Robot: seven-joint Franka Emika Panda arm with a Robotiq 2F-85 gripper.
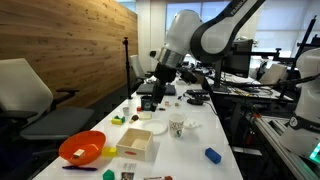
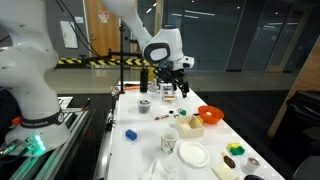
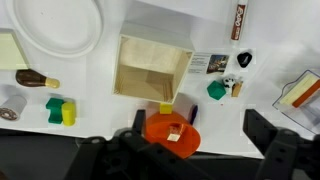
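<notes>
My gripper is open, its two dark fingers wide apart at the bottom of the wrist view with nothing held between them. It hangs above the table. Below the camera lies a beige open box (image 3: 150,68), with an orange-red bowl (image 3: 158,127) beside it. A yellow block (image 3: 166,107) shows by the bowl's rim. To the right of the box is a green block (image 3: 216,90). The wrist view also has a white plate (image 3: 62,28) at upper left and a green-and-yellow item (image 3: 60,111) at lower left.
A white cup (image 1: 176,125) stands near the plate, with a blue block (image 1: 213,155) toward the front edge. A marker (image 3: 239,20) and a few small items lie right of the box. White table shows bare around the blue block.
</notes>
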